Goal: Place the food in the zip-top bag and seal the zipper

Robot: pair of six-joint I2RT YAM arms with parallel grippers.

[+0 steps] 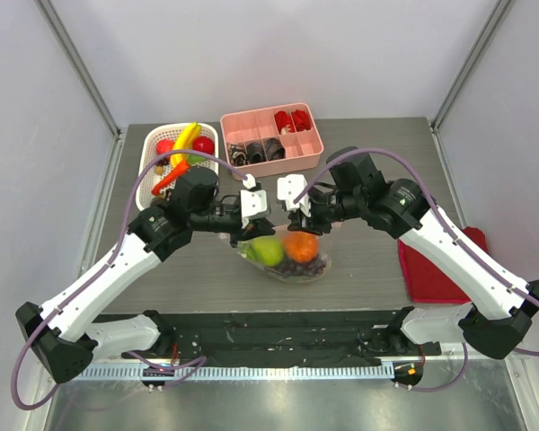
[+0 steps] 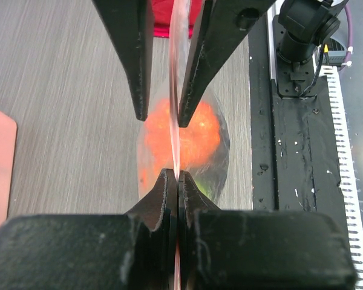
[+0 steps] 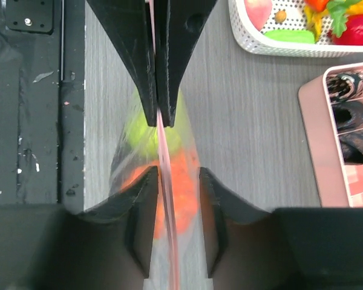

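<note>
A clear zip bag (image 1: pixel 278 265) with an orange (image 1: pixel 302 247) and a green fruit (image 1: pixel 268 250) inside lies below both grippers. Its pink zipper strip runs upright through both wrist views. My left gripper is shut on that zipper (image 2: pixel 175 145). My right gripper stands part open around the strip (image 3: pixel 166 166), a finger on each side, in the right wrist view; in the left wrist view its fingers straddle the same strip farther along.
A white basket of produce (image 1: pixel 149 156) and a pink divided bin (image 1: pixel 303 148) stand at the back. A red cloth (image 1: pixel 431 278) lies on the right. Bare table surrounds the bag.
</note>
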